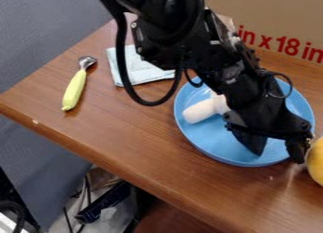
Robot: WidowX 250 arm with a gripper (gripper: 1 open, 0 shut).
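Note:
My black gripper (280,142) is low over the right part of a blue plate (222,150), its tip near the rim; whether it is open or shut is hard to make out. A white cylindrical object (202,109) lies on the plate, partly hidden behind the arm.
A yellow-handled scoop (76,86) lies at the table's left. A folded pale cloth (136,71) is behind it. A yellow object (315,163) sits at the right edge, beside the plate. The wooden table's front-left is clear. A cardboard box (284,24) stands at the back.

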